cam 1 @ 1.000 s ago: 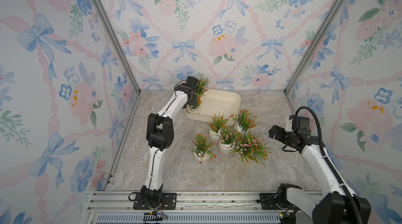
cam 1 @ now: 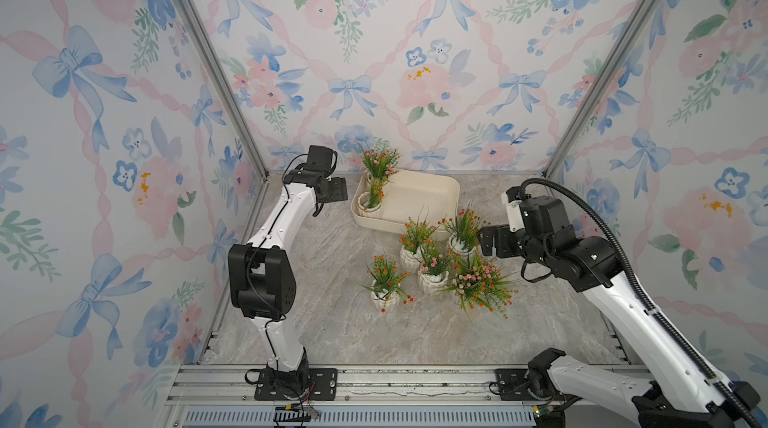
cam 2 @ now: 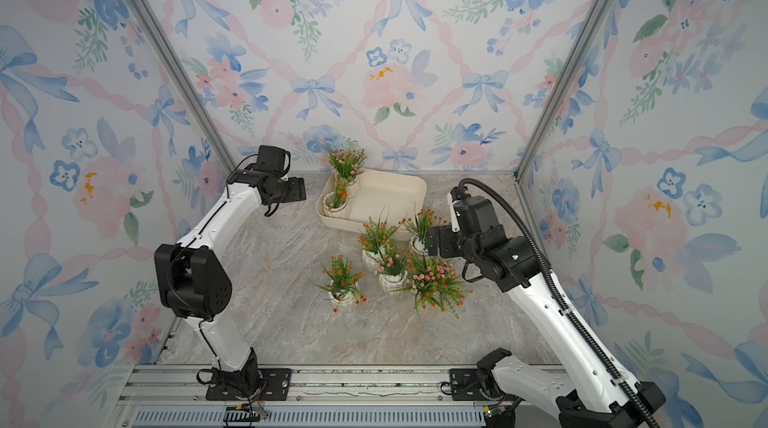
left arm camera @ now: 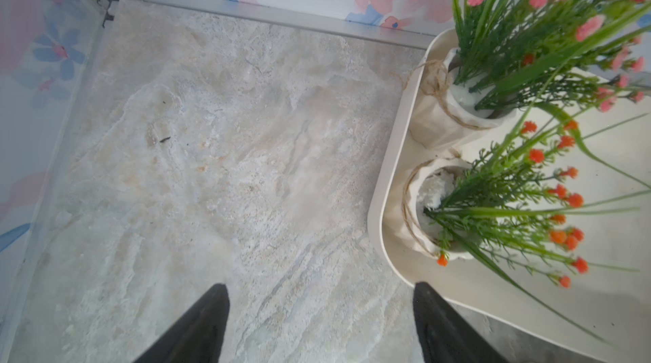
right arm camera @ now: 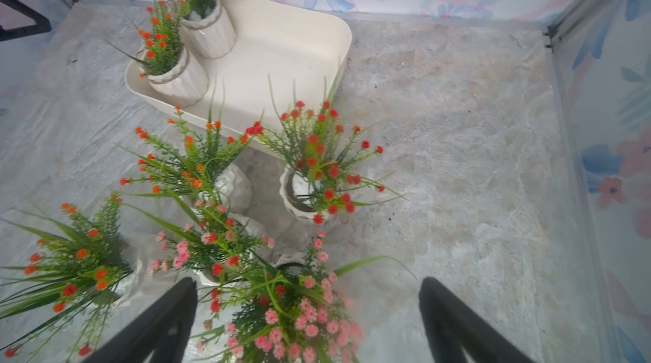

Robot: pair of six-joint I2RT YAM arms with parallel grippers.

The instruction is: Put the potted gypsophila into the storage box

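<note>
The cream storage box stands at the back. Two potted plants are inside its left end: an orange-flowered one and, behind it, a pink-flowered one. My left gripper hangs left of the box, fingers apart and empty. In front of the box, several potted plants stand on the floor, among them a red-flowered pot, an orange-flowered pot and a large pink-flowered one. My right gripper is open beside the red-flowered plant, nothing between its fingers.
Another orange-flowered pot stands apart at the front left of the group. The box's middle and right are empty. Bare marble floor lies right of the plants, and more lies left of the box.
My left gripper has moved left from over the potted plants in the box to clear of its left end. My right gripper has come leftward to the loose plants. The pots have not moved.
</note>
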